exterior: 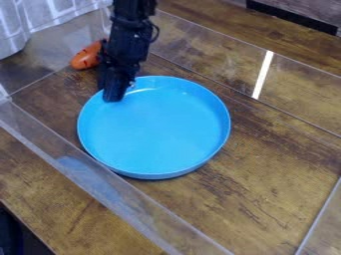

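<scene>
A round blue plate [154,129] lies on the wooden surface in the middle. The dark gripper [115,82] hangs down from the top at the plate's back-left rim; whether it touches the rim or is shut on it cannot be told. An orange object [86,56], like a carrot, lies to the left behind the gripper, partly hidden by it.
A clear plastic wall [94,191] runs along the lower left. A white cloth or curtain [24,22] is at the top left. The wood to the right of the plate is clear.
</scene>
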